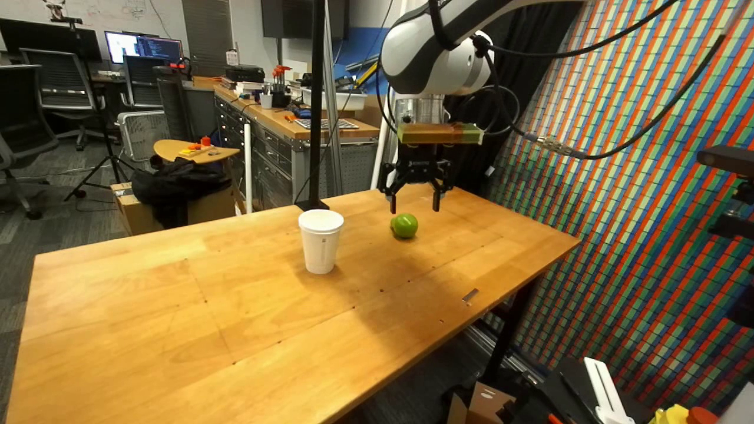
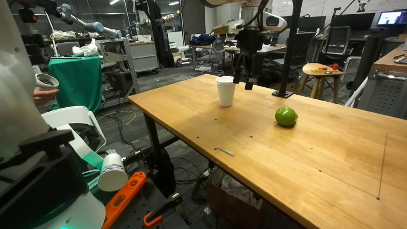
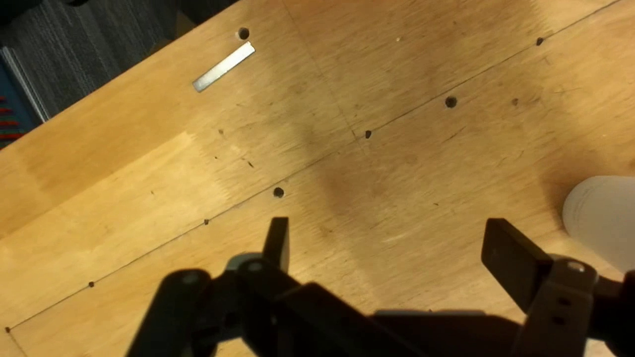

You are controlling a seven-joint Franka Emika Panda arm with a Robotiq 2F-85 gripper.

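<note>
On the wooden table a green lime-like fruit rests clear of a white lidded paper cup, which stands upright. My gripper hangs above the tabletop, open, its two fingers apart with nothing between them. Exterior view 2 has the gripper just right of the cup, with the green fruit nearer that camera and further right. In the wrist view bare wood lies between the fingertips, and the cup is cut off at the right edge. The fruit is outside the wrist view.
A black post rises from the table's edge near the gripper. A small metal strip lies close to the opposite edge. Much of the tabletop is bare. Cables hang from the arm.
</note>
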